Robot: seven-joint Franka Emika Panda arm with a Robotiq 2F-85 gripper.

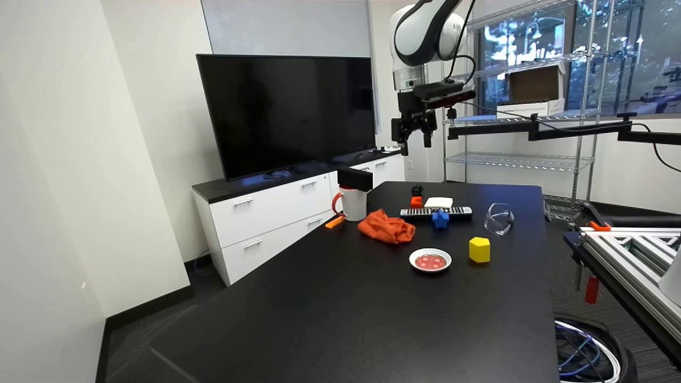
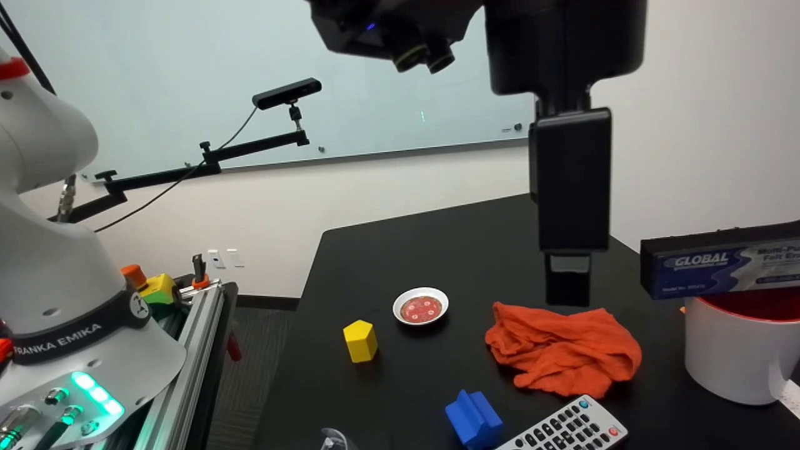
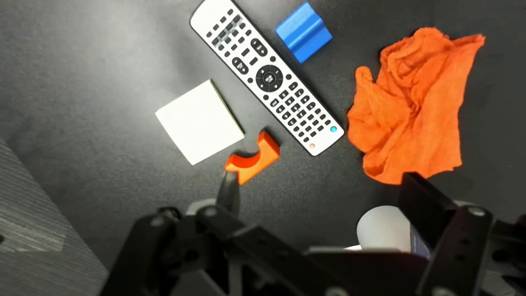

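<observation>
My gripper point(image 1: 415, 146) hangs high above the far part of the dark table, open, nothing between its fingers. In the wrist view its two fingers point(image 3: 229, 193) stand wide apart. Below lie an orange cloth point(image 3: 409, 108), a grey-white remote point(image 3: 296, 106), a blue star-shaped block point(image 3: 304, 32), a white square pad point(image 3: 199, 122) and an orange curved block point(image 3: 256, 158). A white mug point(image 2: 731, 352) with red inside carries a dark felt eraser box point(image 2: 720, 262) across its rim. The wrist view shows the mug only partly, behind the right finger.
A small white dish point(image 1: 430, 269) with a red patterned middle and a yellow block point(image 1: 479, 249) sit farther forward. Clear glasses point(image 1: 498, 219) lie near the table's right edge. An orange stick point(image 1: 334, 222) rests by the mug. The table's near half is bare.
</observation>
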